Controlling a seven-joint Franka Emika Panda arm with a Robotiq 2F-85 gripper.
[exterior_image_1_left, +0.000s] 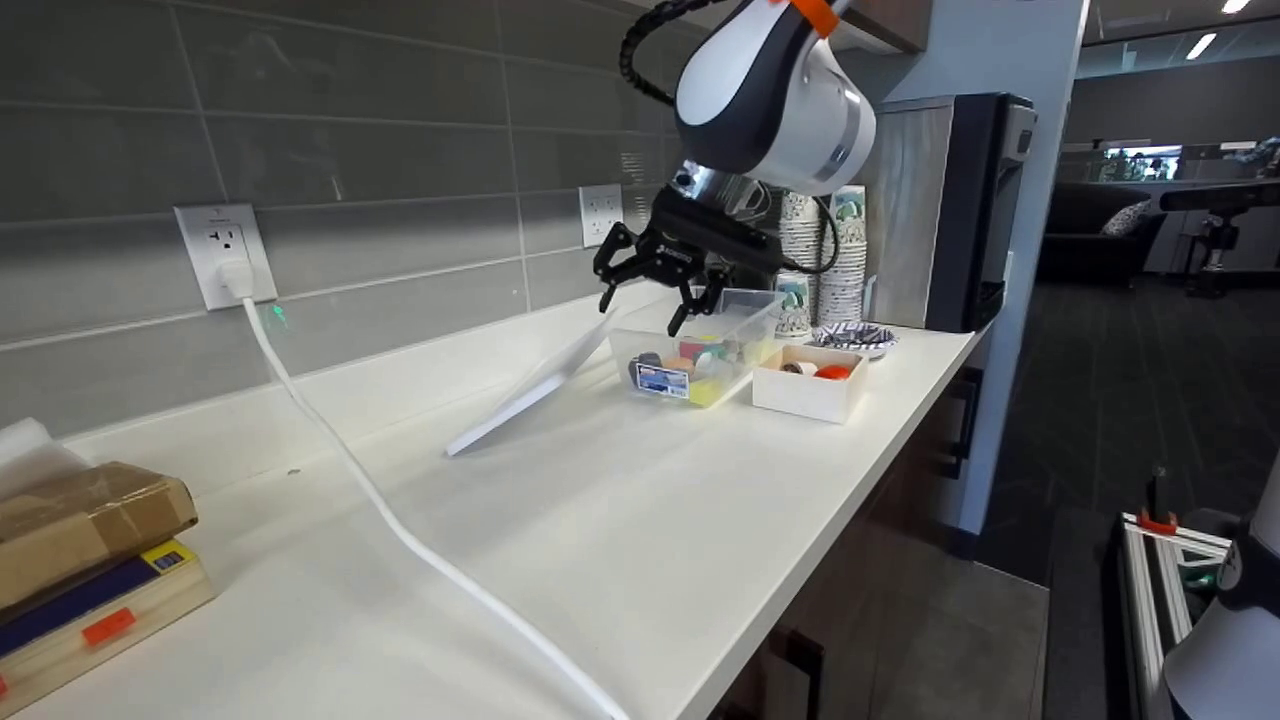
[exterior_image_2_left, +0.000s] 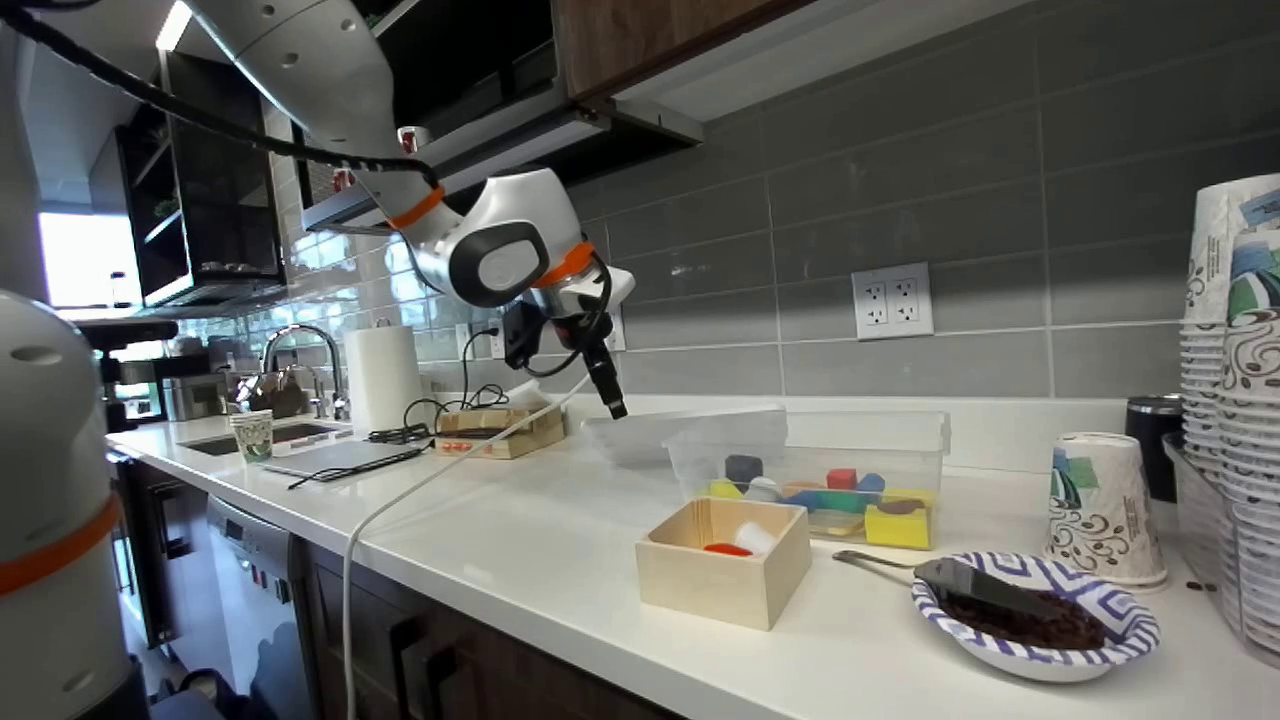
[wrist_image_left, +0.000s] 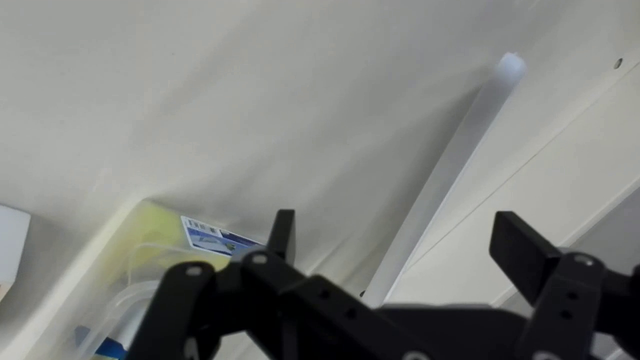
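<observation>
My gripper (exterior_image_1_left: 638, 310) is open and empty, tilted above the counter near the backsplash. In the wrist view its black fingers (wrist_image_left: 283, 237) stand wide apart, with a white lid (wrist_image_left: 447, 174) seen edge-on beyond the gap. That lid (exterior_image_1_left: 534, 382) leans at a slant in exterior view 1, one end down on the counter and the other beside the clear plastic bin (exterior_image_1_left: 630, 348). Inside the open bin (exterior_image_2_left: 918, 462) lie several coloured blocks, among them a red one (exterior_image_2_left: 841, 478). The gripper is above the lid and the bin's near end, apparently touching neither.
A small wooden box (exterior_image_2_left: 720, 588) with a red and a white item stands in front of the bin. A patterned bowl (exterior_image_2_left: 1038, 666) with a spatula (exterior_image_2_left: 984, 588), and stacked cups (exterior_image_1_left: 843, 270), are farther along. A white cable (exterior_image_1_left: 408, 534) crosses the counter, whose middle is clear.
</observation>
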